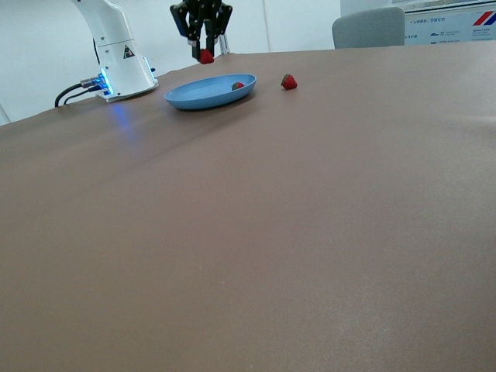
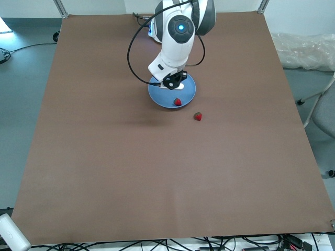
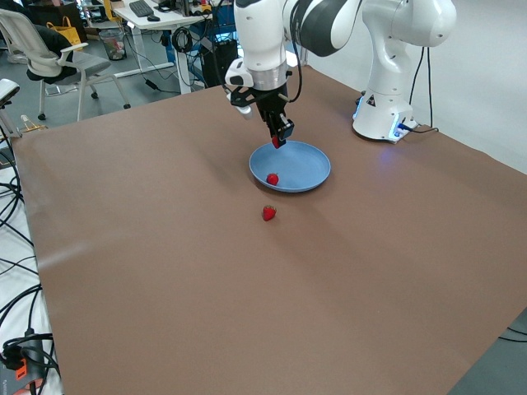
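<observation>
My gripper (image 1: 203, 48) hangs above the blue plate (image 1: 186, 97), shut on a red strawberry (image 1: 207, 57); in the right view this strawberry shows at the fingertips (image 3: 277, 141). In the left view the gripper body hides it. A second strawberry (image 2: 178, 102) lies on the plate (image 2: 160, 98), toward its near side in that view. A third strawberry (image 2: 198, 116) lies on the brown table just outside the plate, also seen in the top view (image 1: 288, 82) and the right view (image 3: 268, 213).
The brown table (image 2: 167, 172) is clear around these things. The arm's white base stands behind the plate, with cables at its foot. Cables and devices run along an outer edge of the table, and chairs stand beyond it.
</observation>
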